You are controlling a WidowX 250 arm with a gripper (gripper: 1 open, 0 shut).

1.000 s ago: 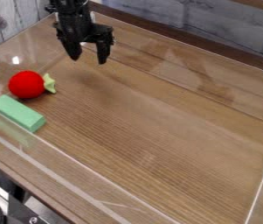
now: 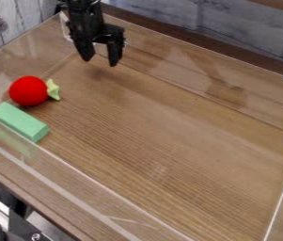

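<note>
My gripper (image 2: pixel 91 47) is a dark arm end at the top of the camera view, standing at the back left of the wooden table; it is open. A red round object (image 2: pixel 28 91) with a small green part at its right side lies on the left. A green rectangular block (image 2: pixel 20 121) lies below it, near the table's left edge.
The wooden table (image 2: pixel 169 122) is bare across its middle and right. A grey wall (image 2: pixel 231 28) borders the back. At the lower left, beyond the table's edge, are dark objects.
My gripper has shifted slightly to the right over the last second. The red object and green block have not visibly moved.
</note>
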